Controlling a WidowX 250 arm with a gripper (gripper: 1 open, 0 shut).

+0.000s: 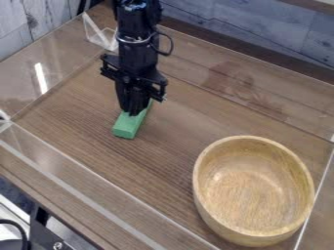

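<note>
A black robot arm comes down from the top of the view, its gripper (137,96) low over a flat green rectangular object (128,126) that lies on the wooden surface. The gripper covers the upper part of the green object. Whether its fingers are open, shut or touching the object is too small to tell.
A round beige bowl (252,187) stands at the lower right. The wooden table (78,156) is clear to the left and at the upper right. Black cables lie at the lower left edge, and walls border the top.
</note>
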